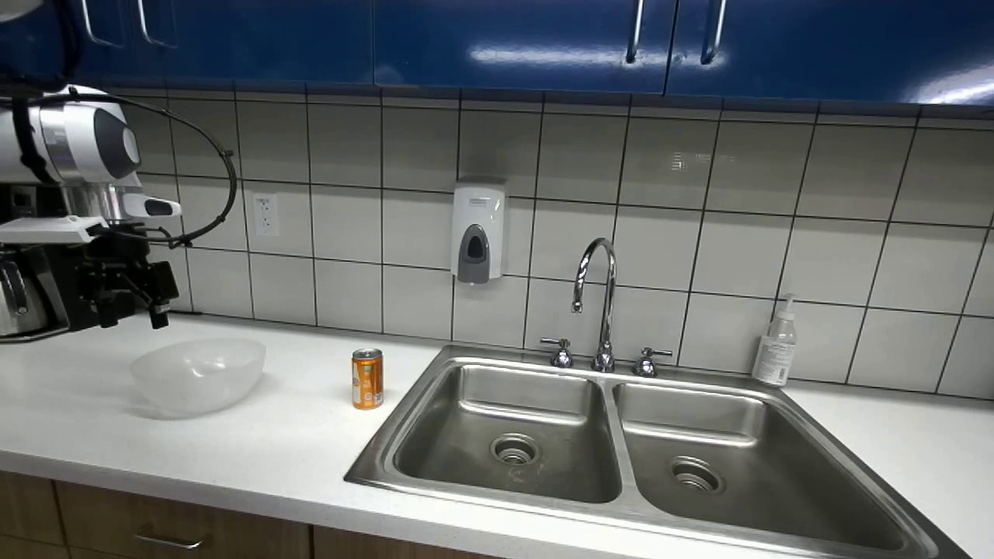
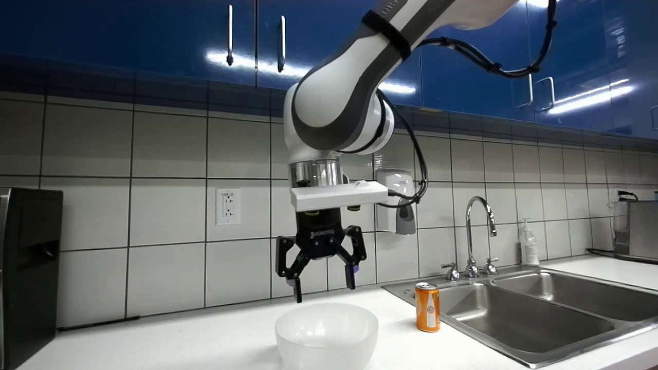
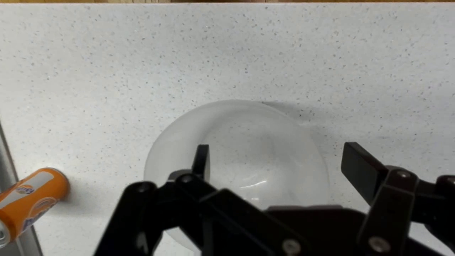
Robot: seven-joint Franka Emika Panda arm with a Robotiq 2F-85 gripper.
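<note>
A frosted, see-through bowl (image 1: 199, 377) stands upright on the white counter, and it looks empty in the wrist view. Above it hangs my gripper (image 2: 325, 295), open, its black fingers pointing down with only air between them. From the wrist camera, one fingertip (image 3: 201, 161) overlaps the bowl (image 3: 256, 153), while the other fingertip (image 3: 360, 170) lies past the bowl's rim; the gripper's body hides the lower part of the bowl. An orange drink can (image 1: 368, 379) stands upright between the bowl and the sink, apart from both.
A steel double sink (image 1: 610, 438) with a chrome faucet (image 1: 606, 307) fills the counter's right side. A soap dispenser (image 1: 479, 233) hangs on the tiled wall. Behind the arm at the left is a black coffee machine (image 2: 34, 265). Bare counter (image 3: 256, 47) lies along the front edge.
</note>
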